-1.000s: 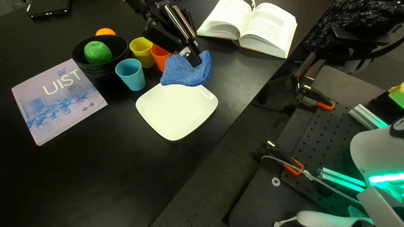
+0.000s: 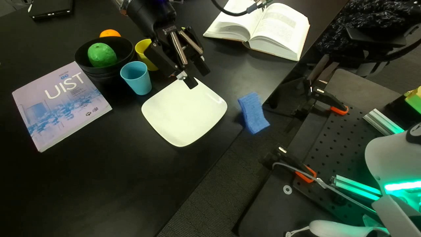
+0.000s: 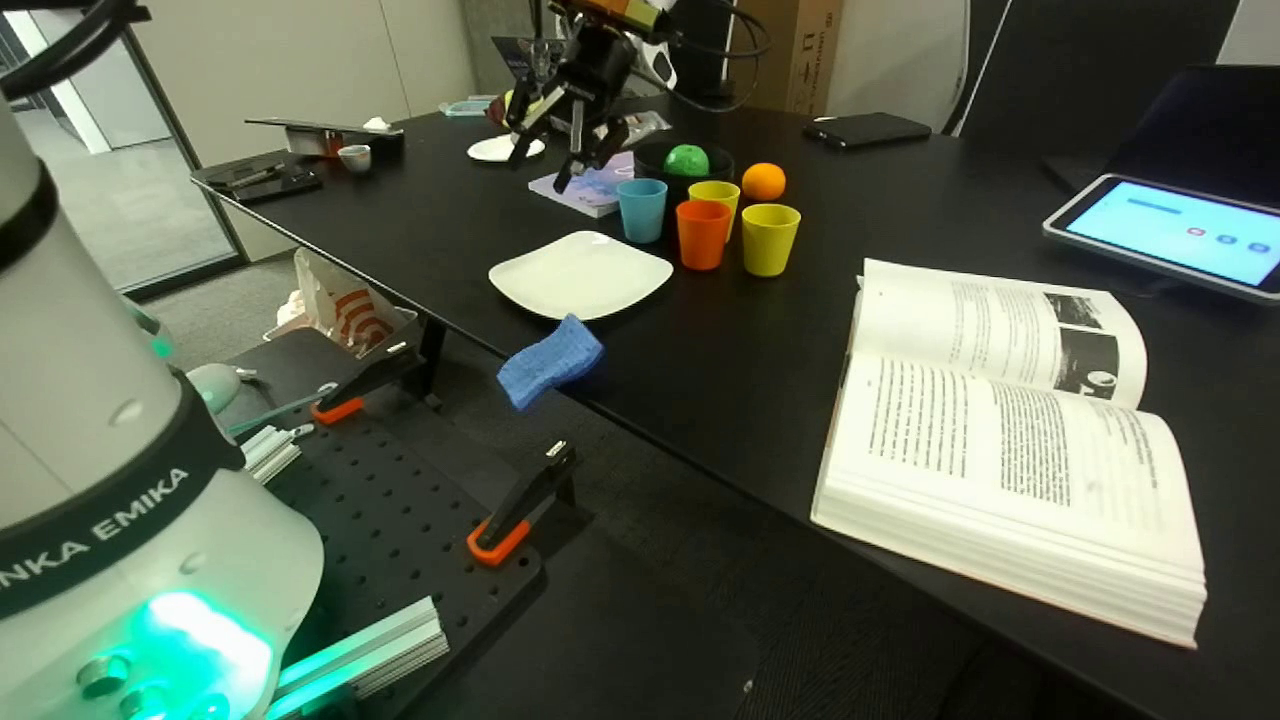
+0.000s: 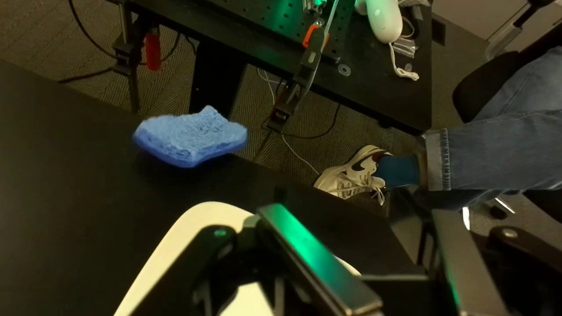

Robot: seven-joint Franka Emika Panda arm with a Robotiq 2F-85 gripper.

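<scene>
A blue sponge-like cloth (image 2: 253, 113) is at the table's front edge, partly out over the floor, right of the white square plate (image 2: 185, 114). The wrist view shows the cloth (image 4: 190, 138) well clear of the fingers (image 4: 316, 258); whether it rests on the edge or is in the air, I cannot tell. My gripper (image 2: 196, 75) hangs above the plate's far side, its fingers apart and nothing between them. In the second exterior view the plate (image 3: 582, 274) lies empty, with the cloth (image 3: 549, 361) in front of it.
Beside the plate stand a blue cup (image 2: 136, 77), an orange cup (image 3: 703, 233) and two yellow cups (image 3: 768, 239). Black bowls (image 2: 81, 59) hold a green fruit (image 2: 102, 55). An open book (image 2: 256, 27) lies farther back. The table's near left is clear.
The cloth was at my gripper's fingertips over the plate's far edge; now it is apart from them, over by the table's front edge. My gripper has shifted slightly left and toward the plate.
</scene>
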